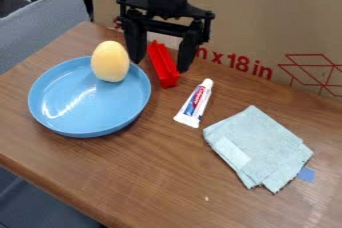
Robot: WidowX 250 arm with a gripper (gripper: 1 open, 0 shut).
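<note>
My black gripper [160, 48] hangs above the back of the table with its two fingers spread and nothing visible between them, over a red object [163, 64]. A yellow egg-like object [110, 63] stands on the back rim of a blue plate [80, 106] at the left. A white toothpaste tube [194, 103] lies right of the plate. A folded pale-blue cloth [257, 145] lies at the right.
A cardboard box [283, 32] forms a wall behind the table. The wooden table [167, 177] is clear at the front. A small blue patch is beside the cloth, and a grey surface lies off the left edge.
</note>
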